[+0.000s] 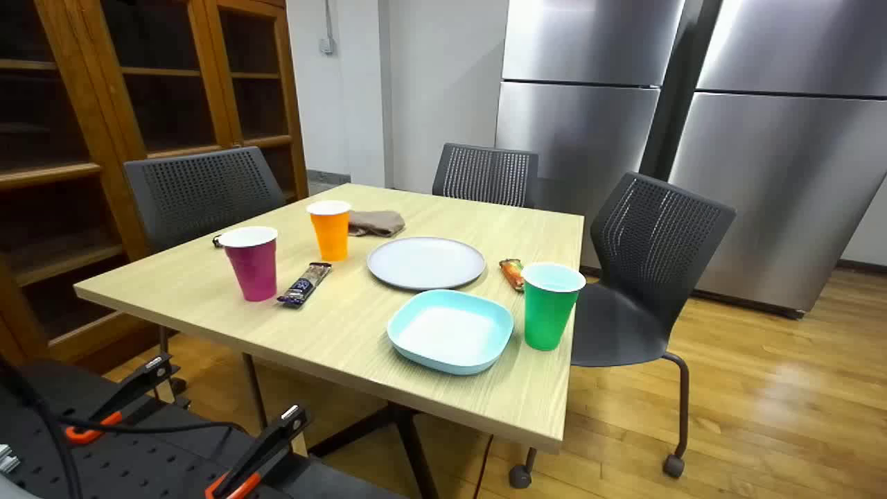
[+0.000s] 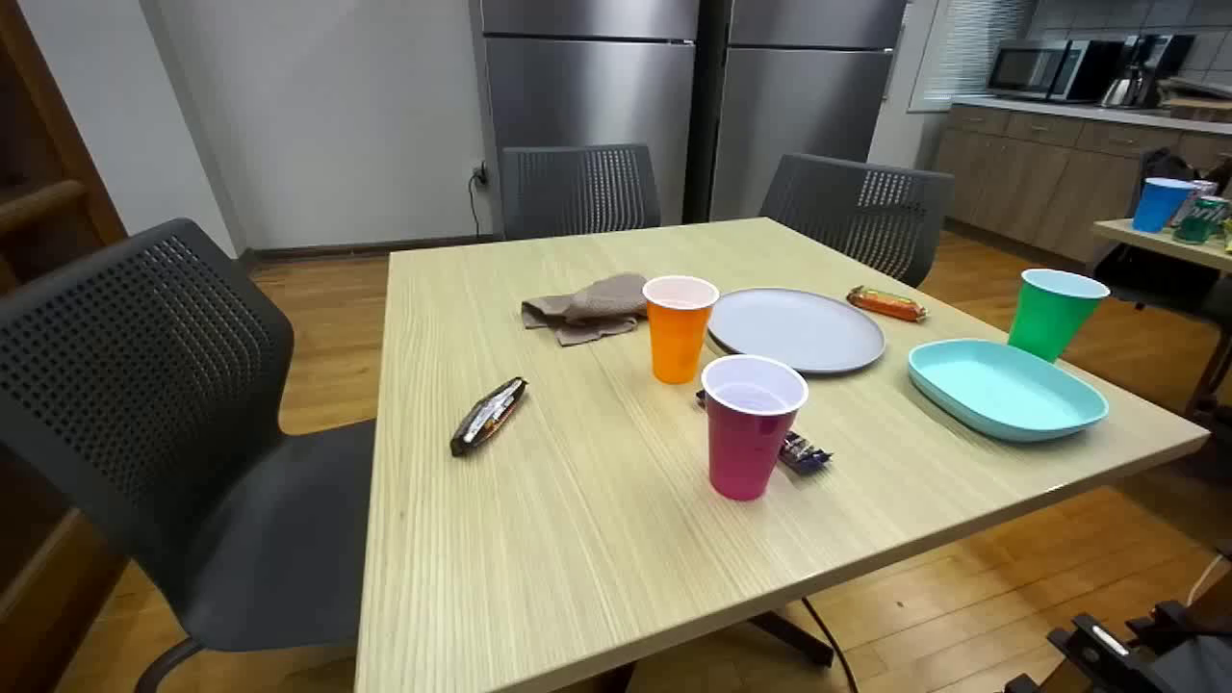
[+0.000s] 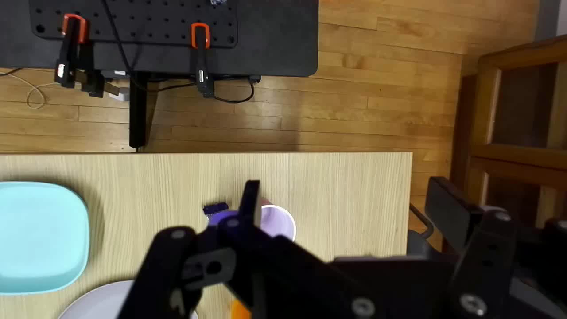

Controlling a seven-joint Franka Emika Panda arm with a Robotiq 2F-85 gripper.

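Note:
My gripper is open above the table in the wrist view, its fingers wide apart with nothing held. One finger [image 3: 250, 204] partly covers the magenta cup [image 3: 279, 221]. That cup stands upright with a white inside, beside a dark wrapped bar [image 1: 304, 284]. An orange cup [image 1: 330, 233] stands behind them, near a round grey plate [image 1: 426, 263]. The turquoise square dish [image 1: 451, 330] sits near the table edge, next to a green cup [image 1: 549, 312]. Behind the green cup lies an orange-wrapped bar [image 2: 886, 304]. The arm does not show in either exterior view.
A crumpled brown cloth [image 2: 595, 307] lies towards the back, and another dark wrapped bar [image 2: 487, 416] lies on its own. Dark chairs [image 1: 204, 195] surround the table. Bare tabletop [image 2: 520, 554] extends in front. A black bench with clamps [image 3: 266, 40] stands across a floor gap.

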